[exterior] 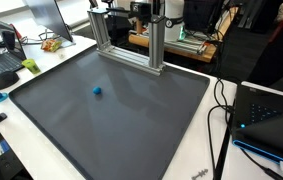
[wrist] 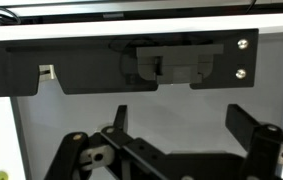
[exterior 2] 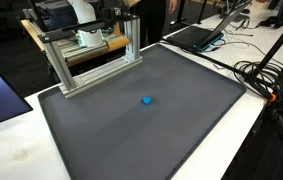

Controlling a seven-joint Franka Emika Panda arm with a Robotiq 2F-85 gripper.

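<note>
A small round blue object [exterior: 97, 90] lies on the dark grey mat [exterior: 121, 130], near its middle. In exterior view 2 the same blue object [exterior 2: 147, 100] rests near the middle of the mat, with bare surface all round it. My gripper is open in the wrist view, its two black fingers wide apart and nothing between them. The mat shows beyond the fingers, and the blue object is out of that view. I cannot make out the gripper clearly in either exterior view.
A metal frame [exterior 2: 101, 75] stands along one mat edge. A black bar [wrist: 91, 70] crosses the wrist view ahead of the fingers. Outside the mat are a laptop [exterior 2: 201, 35], cables [exterior 2: 261, 75] and a yellow-green cup [exterior: 30, 66]. Most of the mat is clear.
</note>
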